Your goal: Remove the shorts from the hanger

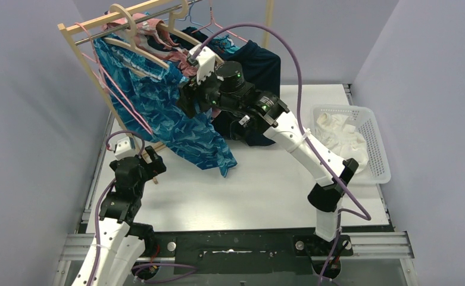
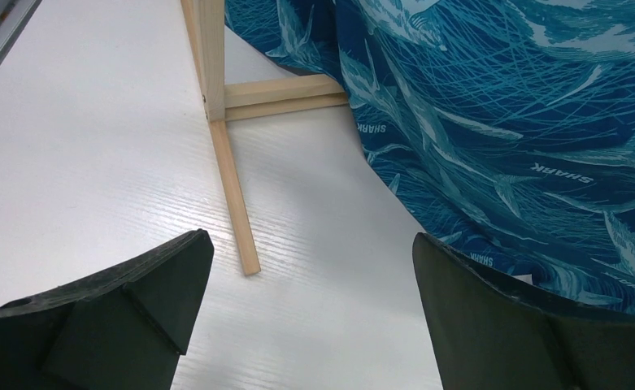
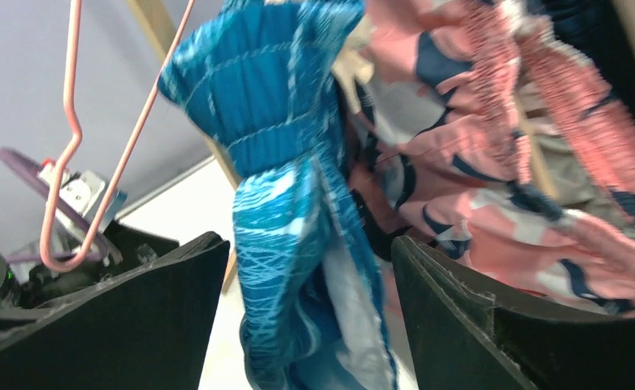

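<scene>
The blue shark-print shorts (image 1: pixel 176 119) hang from a wooden hanger (image 1: pixel 137 47) on the rack. My right gripper (image 1: pixel 191 102) is at their right edge in the top view. In the right wrist view its fingers (image 3: pixel 452 325) stand apart, with the shorts' folded side (image 3: pixel 285 219) seen across the gap; whether they press on the cloth is unclear. Low at the left, my left gripper (image 1: pixel 153 162) is open and empty. The left wrist view shows the shorts (image 2: pixel 525 146) beyond its right finger, and table and the end of the rack's wooden foot between its fingertips.
A pink hanger (image 1: pixel 122 95) hangs in front of the shorts. Behind them hang a pink patterned garment (image 3: pixel 452 138) and dark clothing (image 1: pixel 259 65). At the right stands a white basket (image 1: pixel 380 161) holding white cloth (image 1: pixel 340 137). The front middle of the table (image 1: pixel 247 196) is clear.
</scene>
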